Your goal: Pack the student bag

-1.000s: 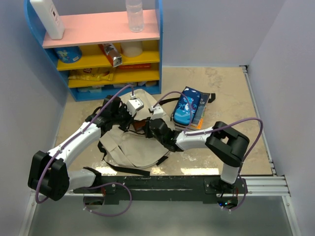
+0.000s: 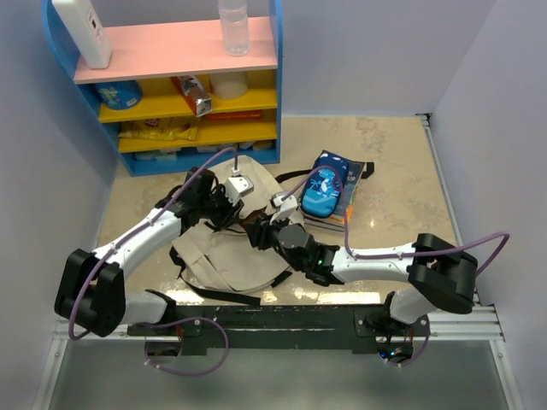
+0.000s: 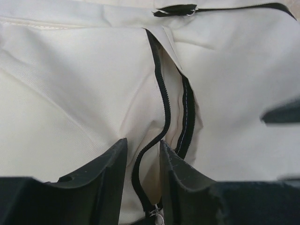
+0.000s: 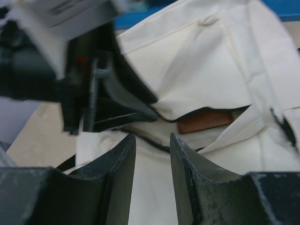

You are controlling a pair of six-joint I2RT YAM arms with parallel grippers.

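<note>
The cream cloth bag lies spread at the table's middle, with black zips. A reddish-brown item shows inside its opening in the right wrist view. My left gripper is over the bag along a zipped opening, fingers slightly apart, the zip strip between or beneath them. My right gripper is close to the left one above the bag, its fingers apart; whether either holds cloth is unclear. A blue pencil case lies on books to the right of the bag.
A blue shelf with bottles and packets stands at the back left. Bare table is free at the right. The two arms crowd each other over the bag.
My right arm has shifted, its elbow moving right and down and its gripper slightly down from the bag's opening. The left gripper has moved slightly.
</note>
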